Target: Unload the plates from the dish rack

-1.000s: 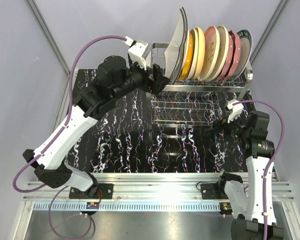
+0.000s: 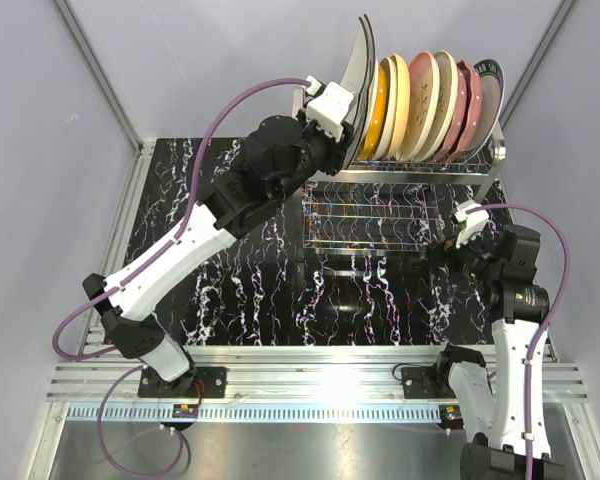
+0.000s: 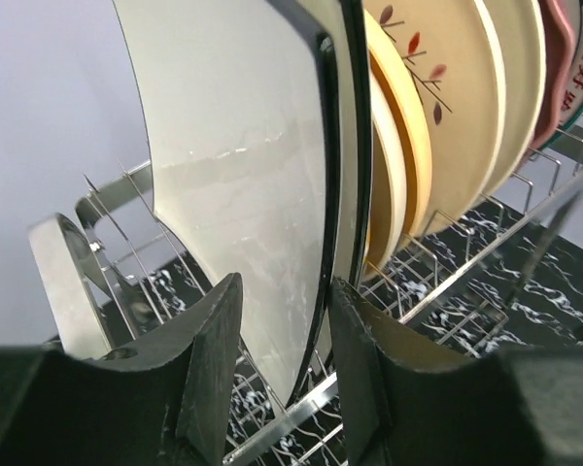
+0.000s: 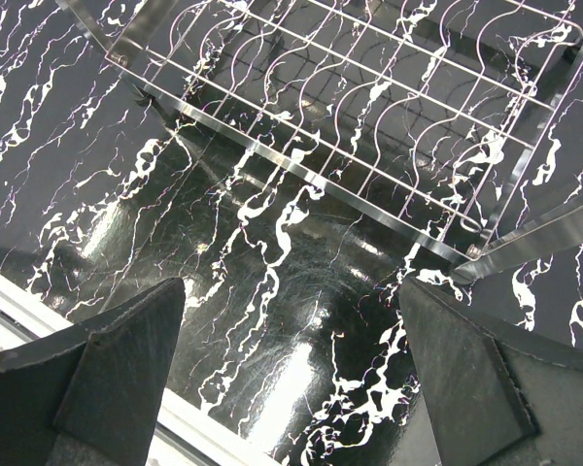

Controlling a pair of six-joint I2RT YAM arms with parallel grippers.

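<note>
Several plates stand upright in the upper tier of the metal dish rack (image 2: 405, 177). The leftmost is a large white plate (image 3: 243, 184) with a dark rim, a second dark-rimmed plate (image 3: 348, 209) close behind it. My left gripper is at the white plate's lower front edge, one finger (image 3: 209, 364) on its left face side and the other just right of its rim. Its fingers are part open, and a firm hold does not show. Over bare black marble, my right gripper stands open and empty, in front of the rack's right side.
Right of the white plates stand yellow, cream and pink plates (image 2: 468, 110), then a patterned-rim plate (image 2: 490, 100). The rack's lower tier (image 2: 365, 220) is empty. Black marble counter (image 2: 280, 300) lies clear in front.
The left arm has moved right and slightly up, bringing its gripper from left of the rack onto the front edge of the leftmost plates. The plates and the right arm look still.
</note>
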